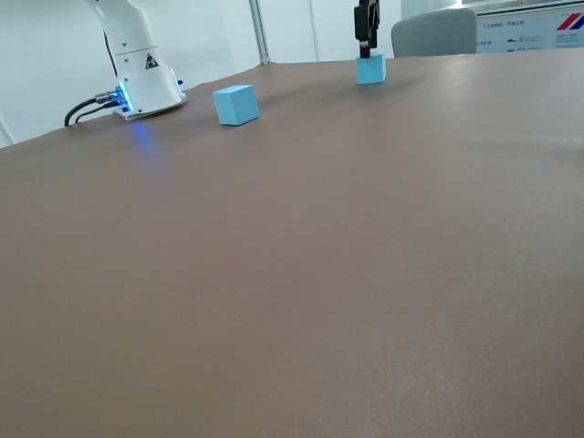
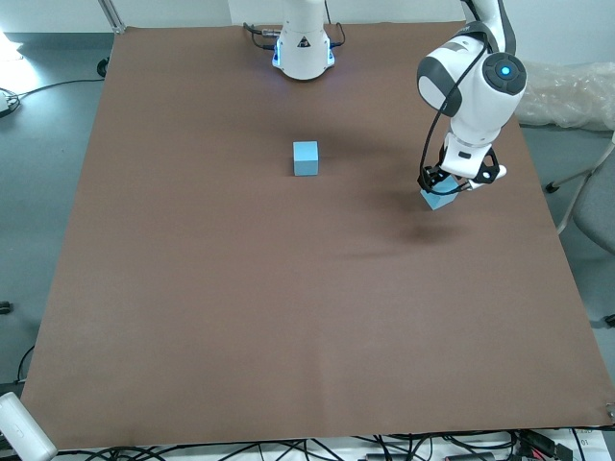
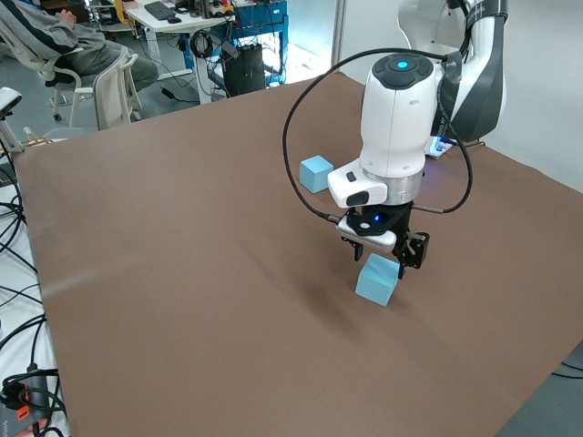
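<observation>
Two light blue cubes are on the brown table. One cube (image 2: 306,158) stands alone near the middle, also seen in the top view (image 1: 236,105) and right view (image 3: 316,173). The other cube (image 2: 439,200), in the top view (image 1: 370,68) and right view (image 3: 377,280), sits at the right, directly under the black gripper (image 1: 367,44) of the white arm. The gripper's tips reach down to or just above that cube's top; whether it is open or shut does not show clearly.
A white robot base (image 2: 303,53) stands at the back edge with cables. Most of the brown table (image 2: 288,288) is bare. Cables run beyond the near edge, and a grey chair (image 1: 433,36) stands past the right edge.
</observation>
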